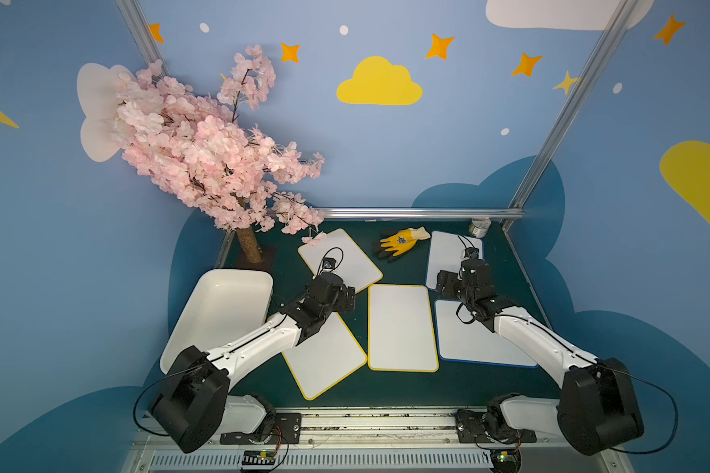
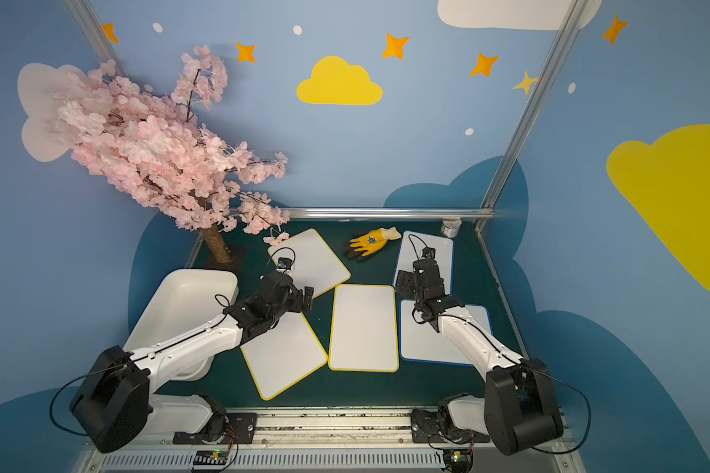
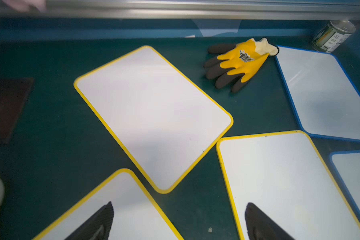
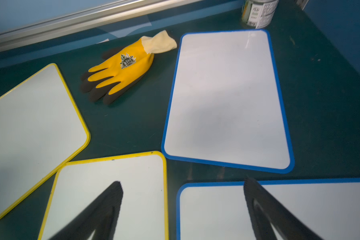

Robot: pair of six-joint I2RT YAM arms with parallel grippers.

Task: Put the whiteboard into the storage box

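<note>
Three whiteboards with yellow rims lie flat on the dark green table: a back-left board (image 3: 152,112), a front-left board (image 1: 323,358) and a middle board (image 1: 402,327). Two blue-rimmed ones are on the right, a back-right board (image 4: 228,96) and a front-right board (image 2: 441,339). The white storage box (image 1: 183,315) stands empty at the far left. My left gripper is open above the boards, nothing between its fingers. Over the right-hand boards hangs my right gripper, also open and empty.
A yellow and black glove (image 4: 126,66) lies at the back between boards, and a can (image 4: 260,12) stands in the back right corner. The blossom tree (image 1: 205,157) leans over the back left. Bare table shows along the front.
</note>
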